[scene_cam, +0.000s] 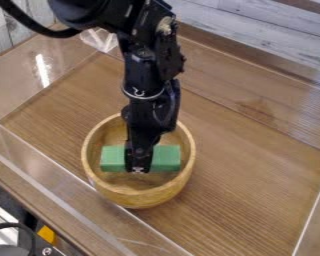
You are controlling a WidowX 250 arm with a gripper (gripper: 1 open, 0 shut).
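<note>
A wooden bowl (149,195) sits on the table toward the front, holding a green rectangular block (163,160). My black gripper (139,160) reaches down into the bowl over the middle of the block, shut on it. The fingertips largely cover that part of the block, so their exact contact is hard to see.
The wooden tabletop (250,150) is clear to the right and behind the bowl. A pale wall (243,30) runs along the back. Cables and a small yellow item lie off the table's front-left edge.
</note>
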